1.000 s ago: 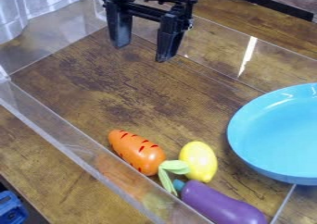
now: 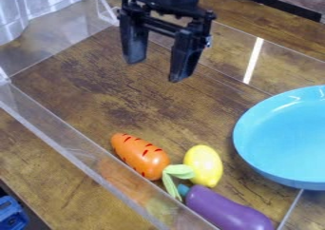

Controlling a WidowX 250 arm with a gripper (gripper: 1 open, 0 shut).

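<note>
My black gripper (image 2: 158, 61) hangs open at the top centre of the camera view, with nothing between its fingers, over bare wood. Below it, near the front, lie a toy carrot (image 2: 140, 154) with red marks and pale green leaves, a yellow lemon (image 2: 204, 163) to its right and a purple eggplant (image 2: 229, 211) at the bottom.
A blue plate (image 2: 286, 134) sits at the right. Clear low walls (image 2: 57, 129) border the wooden surface (image 2: 114, 105), whose middle is free. A white cloth is at the top left and a blue object (image 2: 8, 215) at the bottom left corner.
My gripper has moved down and slightly to the right in the view. The toys and plate have stayed in place.
</note>
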